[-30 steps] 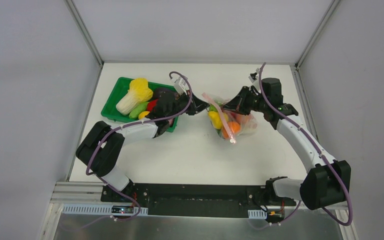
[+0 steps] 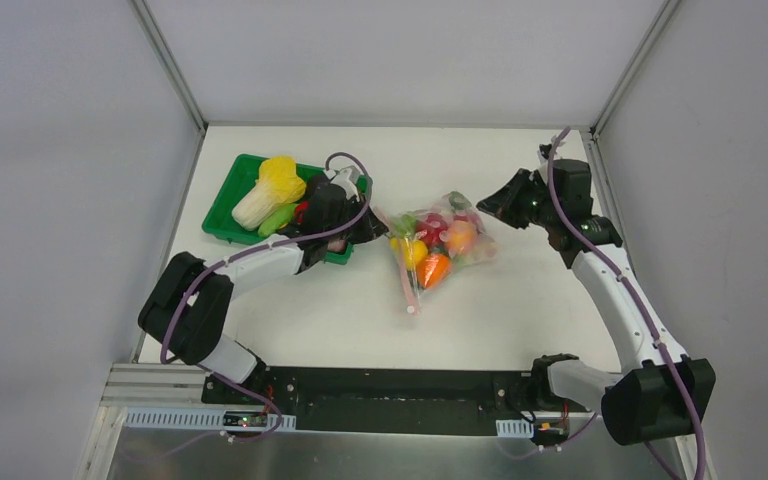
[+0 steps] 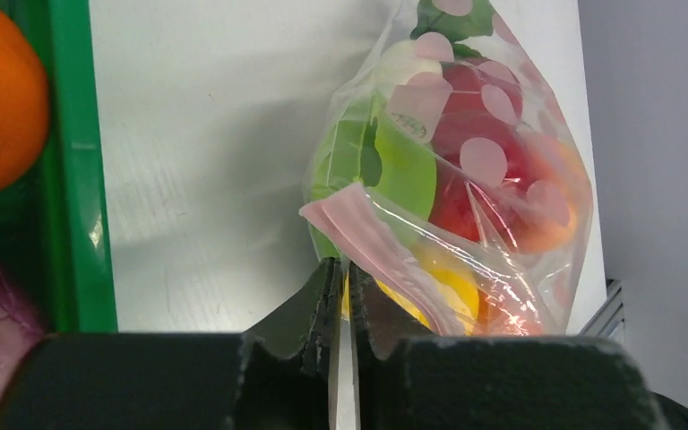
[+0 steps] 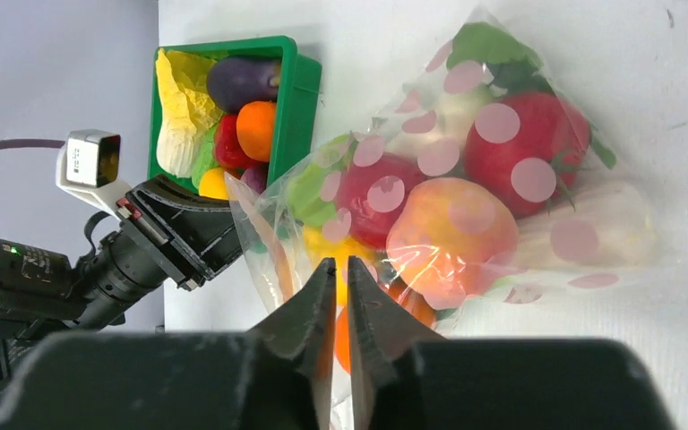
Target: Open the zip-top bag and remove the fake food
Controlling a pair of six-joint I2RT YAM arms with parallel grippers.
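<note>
The clear zip top bag (image 2: 451,244) with pink dots lies mid-table, its pink strip (image 2: 405,278) facing left. Through its film show a yellow piece (image 2: 413,252), an orange piece (image 2: 433,270), a peach (image 4: 452,240) and red pieces (image 4: 527,143). At the strip's edge my left gripper stands open by a narrow gap; whether film passes between its tips is unclear. My right gripper is slightly open, over the bag in its wrist view, with nothing seen in its gap. From above, my right gripper (image 2: 480,206) points at the bag's upper right side.
A green bin (image 2: 222,208) on the left holds several food pieces, including a cabbage (image 2: 257,205) and an eggplant (image 4: 242,83). Its right wall (image 3: 85,179) is close to my left gripper. Table below and right of the bag is clear.
The bag has shifted left and spread out, its strip turning more upright. My left gripper has moved left and slightly down in the top view; my right gripper has backed off right.
</note>
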